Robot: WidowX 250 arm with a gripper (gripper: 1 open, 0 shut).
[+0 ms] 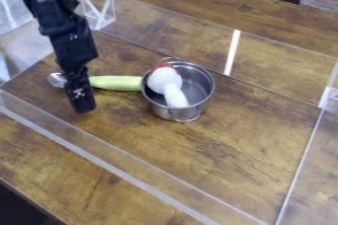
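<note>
My black gripper (pixel 77 95) is low at the left of the table, just in front of a silver spoon-like utensil (pixel 57 80), which it partly hides; whether it holds anything is unclear. A pale green elongated object (pixel 119 83) lies to its right, reaching toward a metal pot (pixel 199 91). Inside the pot is a white object (pixel 169 84) with a small red patch.
The wooden table (pixel 224 160) is bare in front of and right of the pot. Clear transparent edges or panels run along the sides, and a white strip (pixel 234 51) is at the back right.
</note>
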